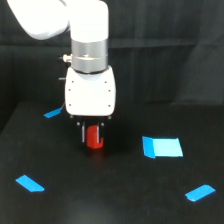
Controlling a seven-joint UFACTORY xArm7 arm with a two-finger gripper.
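Note:
A small red object [94,139] stands on the black table, directly under the white arm. My gripper [93,131] points down with its two thin fingers spread apart, one left of the object and the other in front of its right side. It appears still open at the upper part of the object, not gripping it. The red object's base looks to be at table level. Its far side is hidden.
To the right lies a flat light-blue patch [167,147] with a darker blue left side. Blue strips [30,183] mark the front left and front right of the table. Between them the dark surface is clear.

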